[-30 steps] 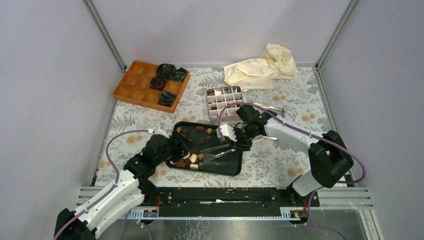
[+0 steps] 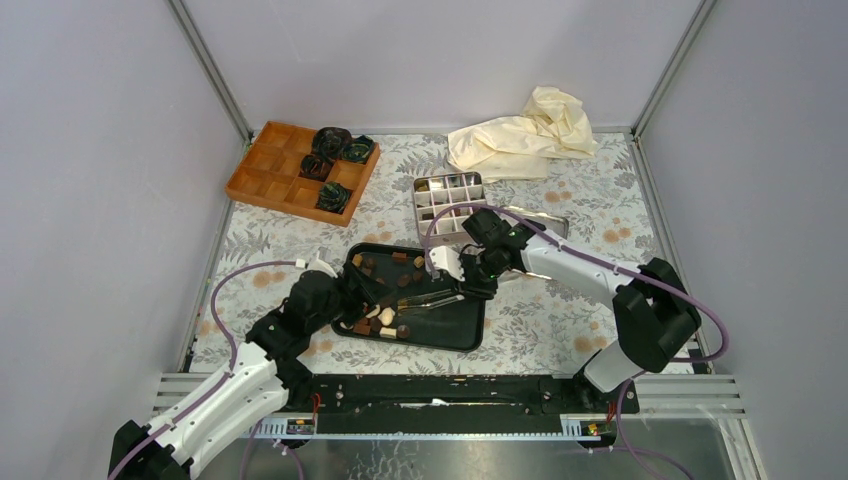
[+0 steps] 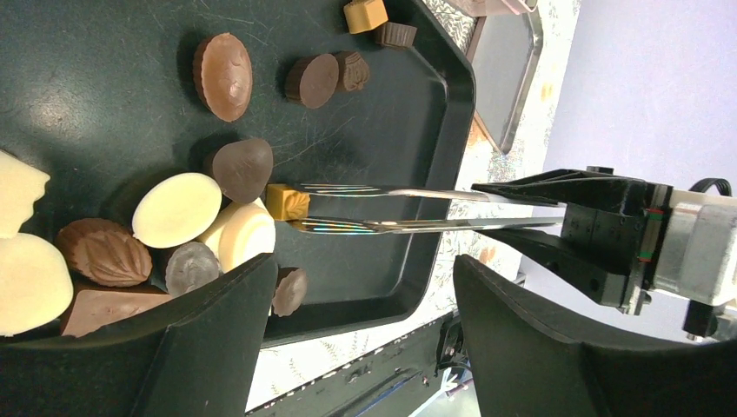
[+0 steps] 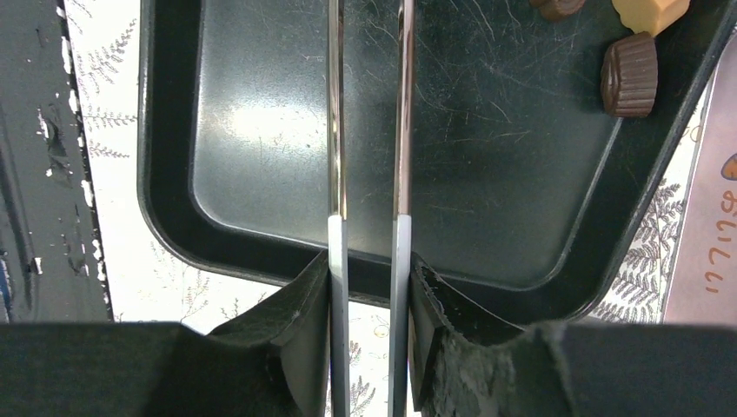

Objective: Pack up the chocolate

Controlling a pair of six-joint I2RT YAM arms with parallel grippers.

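Note:
My right gripper (image 2: pixel 462 286) is shut on silver metal tongs (image 2: pixel 425 302), its fingers against both arms. In the left wrist view the tongs' fork-like tips lie at a golden caramel cube (image 3: pixel 287 202), one on each side of its near end; whether they grip it is unclear. Around the cube lie several chocolates, among them a white oval (image 3: pixel 176 210) and a brown dome (image 3: pixel 242 169). They rest in the black tray (image 2: pixel 462 338). My left gripper stands open over the tray's left part, nothing held. A pink-edged compartment box (image 2: pixel 448 237) is behind the tray.
An orange divided wooden tray (image 2: pixel 262 180) with dark wrappers stands back left. Pale yellow cloth (image 2: pixel 515 140) lies at the back right. Bare patterned tabletop (image 2: pixel 560 320) shows to the right of the black tray.
The right gripper has shifted slightly left with the tongs, and the tongs' arms have drawn closer together at the cube. The left arm looks unmoved.

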